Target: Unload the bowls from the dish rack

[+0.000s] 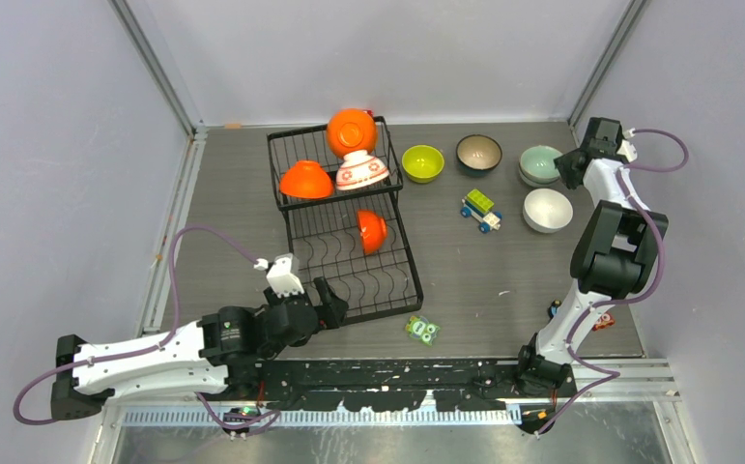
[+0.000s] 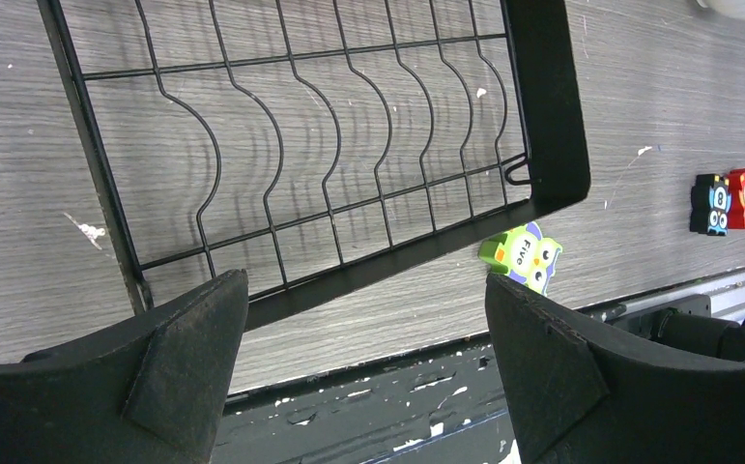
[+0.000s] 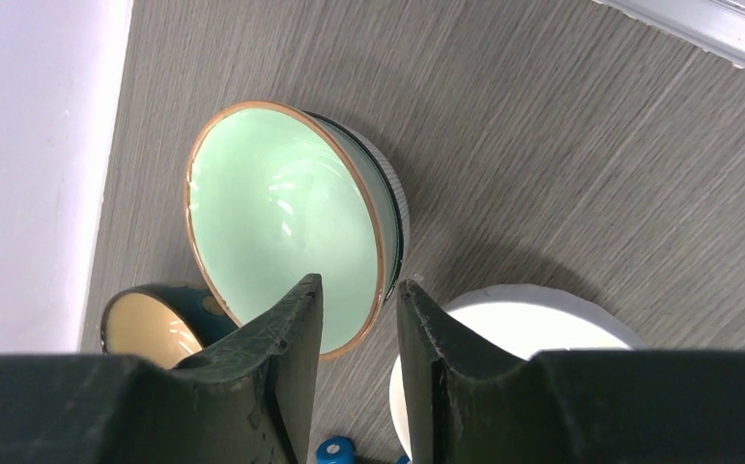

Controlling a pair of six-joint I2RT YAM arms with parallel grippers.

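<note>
The rack (image 1: 410, 275) holds orange bowls (image 1: 305, 180) and a patterned bowl (image 1: 361, 170) on its upper tier, and an orange bowl (image 1: 372, 230) on the lower. My left gripper stands open over the rack's near end, nothing between its fingers. My right gripper is part open at the right of stacked mint bowls (image 3: 276, 222); in the right wrist view its fingertips appear over the mint bowl's rim, and I cannot tell whether they touch it.
A white bowl (image 1: 547, 211), dark bowl (image 1: 479, 152), yellow-green bowl (image 1: 422, 163) and toy car (image 1: 481, 211) stand nearby. Small owl toys (image 1: 422, 330) lie at the front. The middle-right floor is mostly clear.
</note>
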